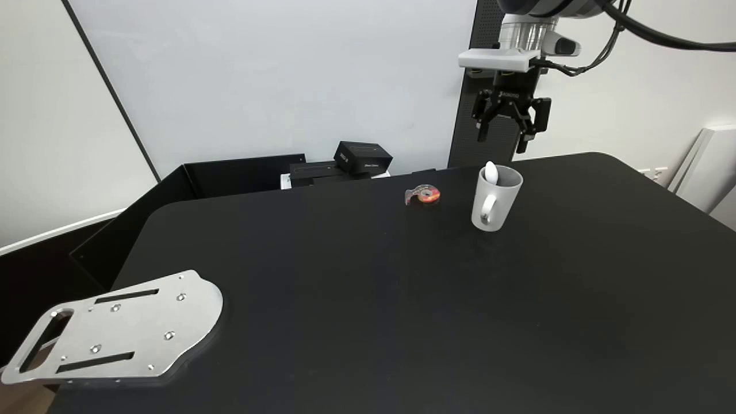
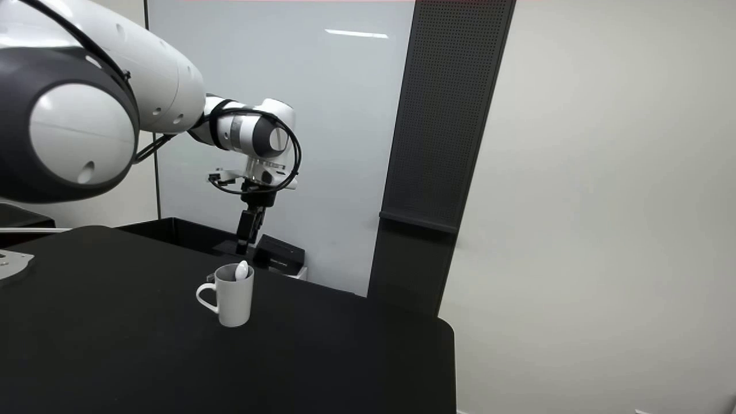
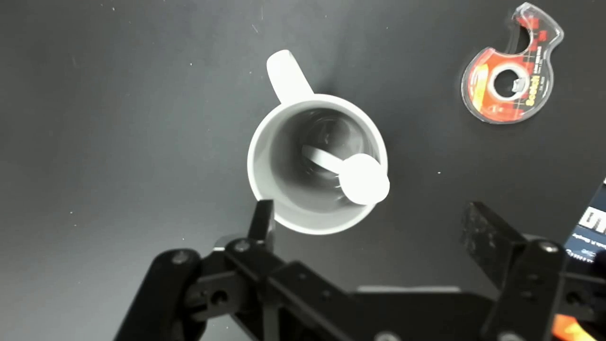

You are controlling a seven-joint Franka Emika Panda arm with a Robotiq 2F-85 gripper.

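Note:
A white mug (image 1: 494, 207) stands upright on the black table, its handle toward the camera of exterior view 1. Leaning inside it is a white spoon (image 3: 363, 179), whose rounded end rests at the rim in the wrist view. My gripper (image 1: 502, 140) hangs above and behind the mug, its fingers spread wide with nothing between them. From the wrist, one fingertip (image 3: 262, 221) overlaps the lower left of the mug's rim in the picture, while the other finger lies well to the right. In exterior view 2 the gripper (image 2: 241, 249) is clear above the mug (image 2: 234, 300).
A red Scotch tape dispenser (image 1: 424, 194) lies left of the mug. A silver metal plate (image 1: 131, 328) is at the table's front left corner. Black boxes (image 1: 362, 157) sit beyond the back edge. The table's middle is bare.

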